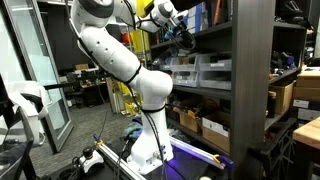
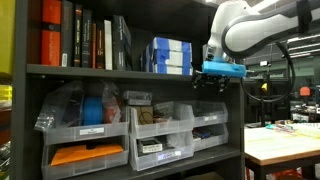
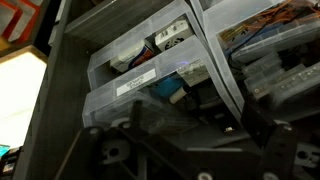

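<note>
High at the front of a dark shelf, my gripper points toward clear plastic bins. Its dark fingers (image 3: 122, 142) stand well apart in the wrist view, with nothing visible between them. Behind them lies a clear bin (image 3: 150, 78) with a white label and boxed items inside. Another clear bin (image 3: 265, 30) holds cables, at the upper right. From the second exterior view, the gripper (image 2: 198, 88) is a small dark shape in front of the bins, below the blue-lit wrist.
Books (image 2: 85, 40) and blue-and-white boxes (image 2: 168, 56) fill the upper shelf board (image 2: 110, 74). An orange item (image 2: 85, 153) lies in the lower left bin. A dark upright panel (image 1: 247, 80) borders the shelf; a wooden table (image 2: 280, 146) stands to the right.
</note>
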